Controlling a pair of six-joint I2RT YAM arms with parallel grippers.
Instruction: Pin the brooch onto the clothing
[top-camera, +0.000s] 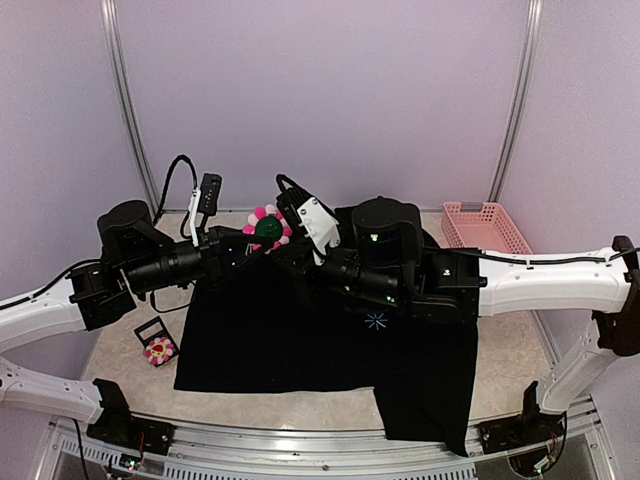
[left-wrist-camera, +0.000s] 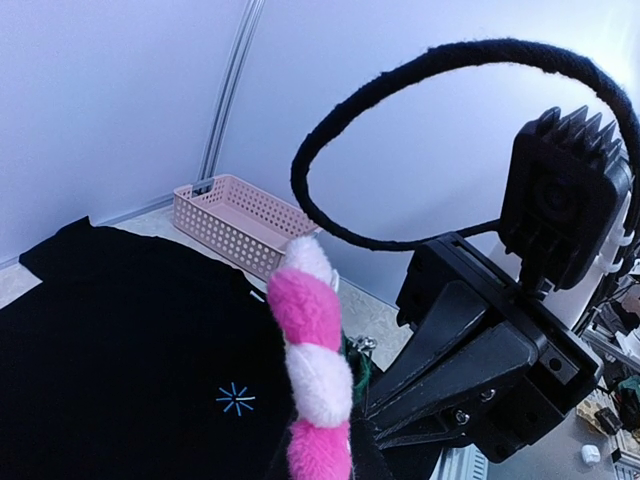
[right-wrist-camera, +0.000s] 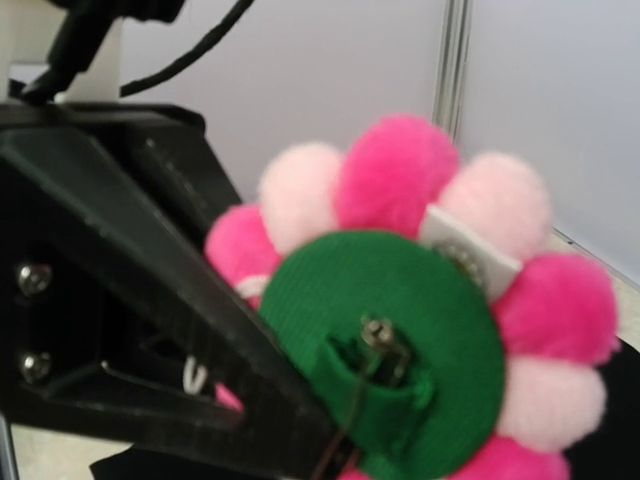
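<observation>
The flower brooch (top-camera: 268, 226), pink and white puffs around a green back, is held up above the black garment (top-camera: 270, 345). My left gripper (top-camera: 266, 243) is shut on its lower edge. Tight against it from the right comes my right gripper (top-camera: 278, 257), shut, its tips largely hidden. In the right wrist view the green backing (right-wrist-camera: 300, 290) faces the camera, with a metal clasp (right-wrist-camera: 378, 335) and a thin line running down from it; whether anything thin sits in the right fingers is unclear. The left wrist view shows the puffs (left-wrist-camera: 318, 380) edge-on.
A pink basket (top-camera: 487, 228) stands at the back right. At the left, a small flower item with a dark frame (top-camera: 160, 350) lies on the table. A blue star mark (top-camera: 375, 321) shows on the garment. Both arms almost touch over its upper part.
</observation>
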